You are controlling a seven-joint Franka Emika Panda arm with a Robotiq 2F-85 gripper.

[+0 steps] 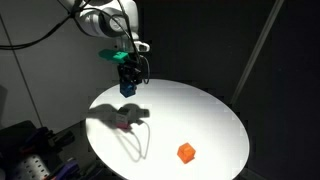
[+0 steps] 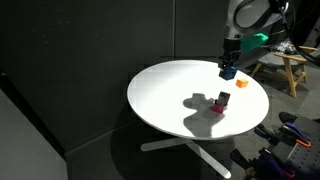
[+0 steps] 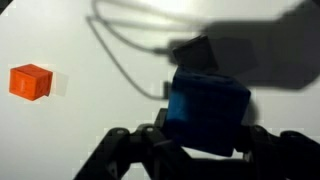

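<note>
A dark blue block (image 3: 205, 108) is pinched in my gripper, which is shut on it and holds it above the white table. In exterior view 1 the blue block (image 1: 128, 89) hangs higher than, and a little behind, a small stack on the table: a dark block (image 1: 123, 114) on top of a pinkish-red one (image 1: 122, 125). The same dark block (image 2: 223, 98) and red block (image 2: 218, 107) show in exterior view 2, apart from the held block (image 2: 228, 72). From the wrist, the dark block (image 3: 195, 54) lies just past the blue one.
An orange block (image 1: 186, 152) sits alone near the front right of the round white table (image 1: 200, 115). Much of the tabletop is bare. Cables hang around the arm, and a wooden chair (image 2: 283, 70) stands beyond the table in exterior view 2.
</note>
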